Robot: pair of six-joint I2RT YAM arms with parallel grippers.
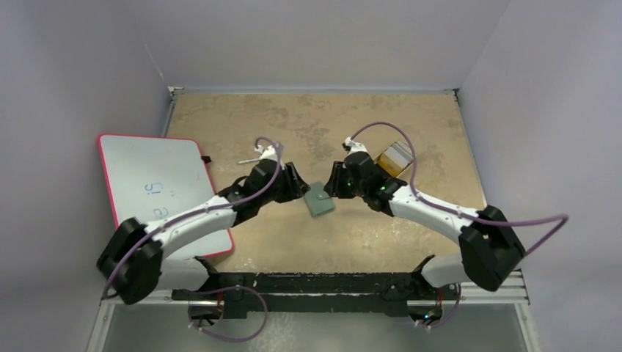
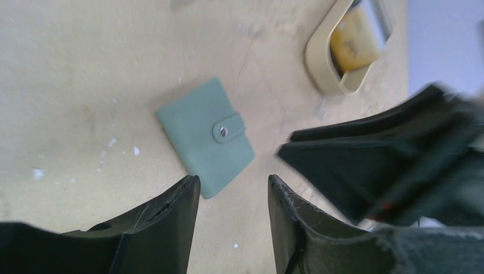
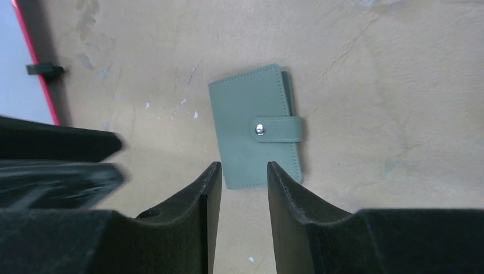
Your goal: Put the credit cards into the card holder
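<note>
The green card holder (image 1: 320, 205) lies flat on the table between the two grippers. Its snap strap is closed in the right wrist view, where the card holder (image 3: 251, 160) is just ahead of my right gripper. That gripper stands open and empty. My left gripper is also open, with bare space between its fingers, beyond which the card holder (image 2: 197, 137) rests. Both grippers hover close to the holder from either side. No loose credit card can be made out; whether any are inside the holder is hidden.
A cream container (image 2: 319, 57) with a yellow item and other things in it stands at the right, partly behind the right arm. A red-edged whiteboard (image 1: 161, 176) lies at the left, and a white pen (image 1: 249, 160) behind the left arm. The table's front middle is clear.
</note>
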